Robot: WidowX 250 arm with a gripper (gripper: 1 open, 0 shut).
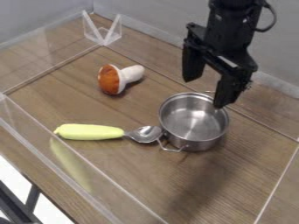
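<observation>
The black robot gripper (216,80) hangs over the back right of the wooden table, above a steel pot (191,131), with its fingers apart and nothing seen between them. A metal spoon with a long, thick yellow handle lies at the front left, next to the pot. An orange and white mushroom-like toy (114,79) lies behind, left of the pot.
A clear plastic piece (101,33) stands at the back left corner. Light walls and clear panels edge the table (140,184). The front right of the table is clear.
</observation>
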